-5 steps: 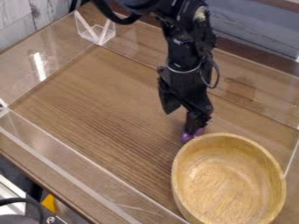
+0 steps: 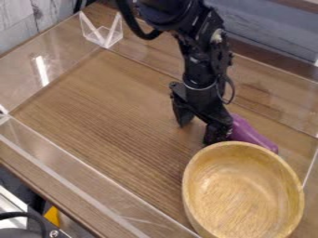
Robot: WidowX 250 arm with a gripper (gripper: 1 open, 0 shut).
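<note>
The black gripper reaches down from the top centre to the wooden table, at the left end of a purple object, which lies just behind a large tan bowl at the lower right. The fingertips overlap the purple object's near end; whether they grip it or how far they are apart is hard to make out.
A clear container stands at the back left. The wooden table is open across the left and middle. The bowl fills the lower right, and a raised edge runs along the back.
The gripper has come down, and more of the purple object now shows, extending to the right of the fingers, where before only a small part was visible beneath them.
</note>
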